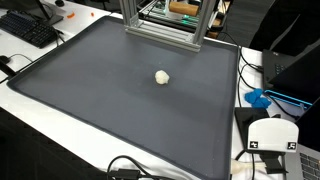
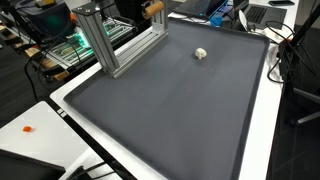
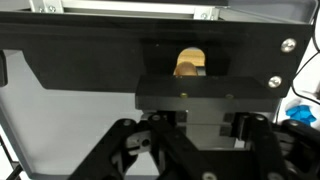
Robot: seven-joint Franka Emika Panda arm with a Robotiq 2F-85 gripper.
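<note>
My gripper appears only in the wrist view, at the lower middle. It is shut on a black block (image 3: 208,90), its fingers standing some way apart; the block covers the tips, so the exact contact is hidden. Past the block runs a wide black bar (image 3: 95,58), and a round wooden piece (image 3: 189,62) shows through an arched opening in it. On the grey table mat a small whitish lump (image 1: 162,77) lies alone, away from the edges; exterior view 2 has the same lump (image 2: 200,53) towards the back.
A metal frame (image 2: 132,52) stands at one edge of the mat, with a wooden cylinder (image 2: 153,9) at its top. Beyond the mat lie a keyboard (image 1: 28,29), a blue cloth (image 1: 257,98) and cables. Most of the mat (image 1: 140,125) is bare.
</note>
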